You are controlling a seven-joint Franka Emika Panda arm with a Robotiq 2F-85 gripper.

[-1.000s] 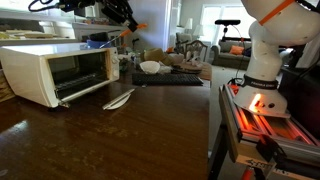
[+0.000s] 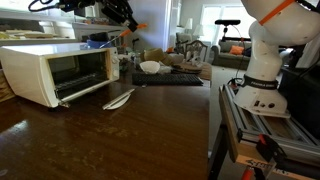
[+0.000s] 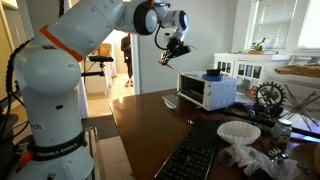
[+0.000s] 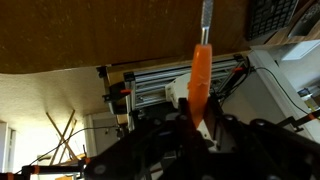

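Note:
My gripper is shut on an orange-handled tool (image 4: 200, 80) with a thin grey shaft, seen in the middle of the wrist view. High above the table, in exterior view 1, the dark gripper (image 2: 122, 17) shows at the top edge with a bit of the orange handle (image 2: 141, 27) beside it. Exterior view 2 has the gripper (image 3: 178, 46) at the far end of the raised arm, well off the tabletop. What the tool's far end looks like is not clear.
A white toaster oven (image 2: 28, 75) stands on the brown table (image 2: 130, 140). In front of it lies a thin white item (image 2: 119, 100). A black keyboard (image 3: 190, 152), a white bowl (image 3: 238, 132) and clutter fill another part. Much of the brown tabletop is bare.

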